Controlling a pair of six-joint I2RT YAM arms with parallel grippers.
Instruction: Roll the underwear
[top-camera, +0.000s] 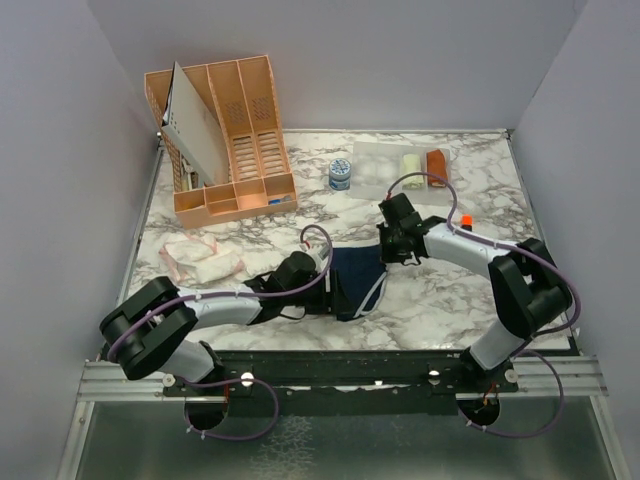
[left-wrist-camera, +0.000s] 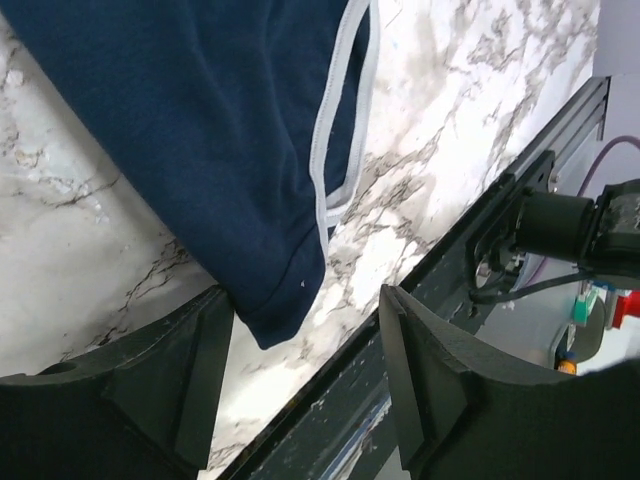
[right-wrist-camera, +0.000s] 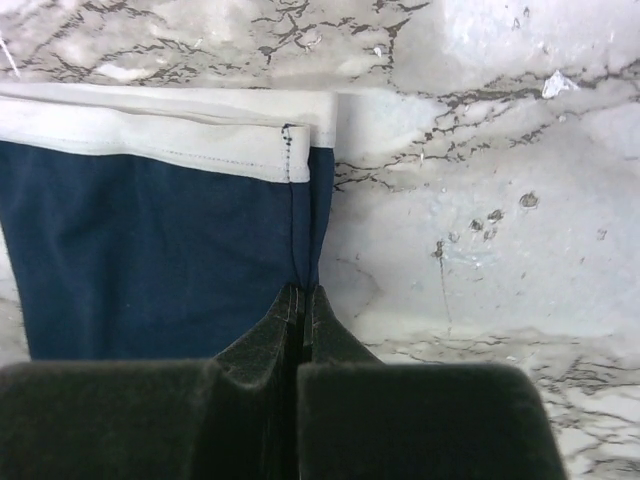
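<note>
The dark navy underwear (top-camera: 360, 268) with a white band lies on the marble table between my two grippers. In the left wrist view one corner of the underwear (left-wrist-camera: 270, 200) reaches between the spread fingers of my left gripper, the left finger close to its edge; the fingers are apart. My right gripper is shut on the side edge of the underwear (right-wrist-camera: 150, 230), just below the folded white band. From above, the left gripper (top-camera: 336, 298) covers the cloth's near left part and the right gripper (top-camera: 383, 252) its right edge.
A clear tray (top-camera: 382, 172) at the back right holds a pale green roll (top-camera: 412, 170) and an orange-brown roll (top-camera: 437, 167). Beside it stands a blue-and-white can (top-camera: 340, 174). An orange organizer (top-camera: 235, 130) is at back left, white cloth (top-camera: 202, 258) at left. The front right table is clear.
</note>
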